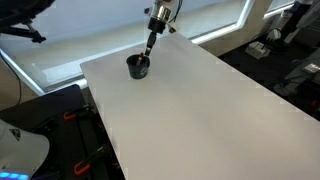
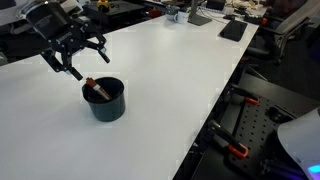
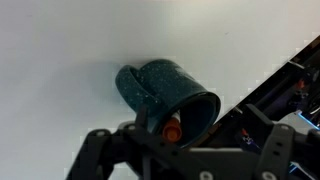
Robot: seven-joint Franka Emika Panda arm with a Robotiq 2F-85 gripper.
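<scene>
A dark green mug [image 2: 108, 112] stands upright on the white table, and its handle shows in the wrist view. Leaning inside the mug is a slim object with an orange-red end [image 2: 97, 89], its lower part hidden by the mug wall; the same orange-red end [image 3: 172, 129] shows within the mug's mouth in the wrist view. My gripper [image 2: 92, 68] is open just above the mug's rim, its two fingers spread on either side of the slim object, with nothing held. From the far side, the mug [image 1: 138, 72] appears just below the gripper [image 1: 148, 54].
The white table [image 1: 200, 110] is bare across its middle and right side. A dark cart or stool frame [image 2: 262, 125] stands off the table's edge. Some small items [image 2: 172, 12] sit at the far end of the table.
</scene>
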